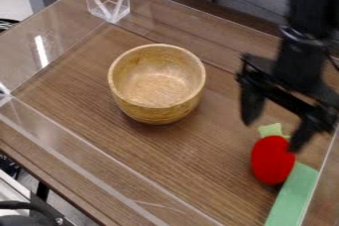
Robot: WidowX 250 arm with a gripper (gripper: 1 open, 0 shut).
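Note:
My black gripper (272,101) hangs over the right side of the table, open, its fingers apart above a red strawberry (273,159) with a green top. A light wooden bowl (158,105) stands left of centre, clear of the gripper.
A green object (292,206) lies at the lower right, beside the strawberry. A clear plastic piece (106,4) is at the upper left. The wooden tabletop (106,156) is bare at the lower left, with its edge at the far left.

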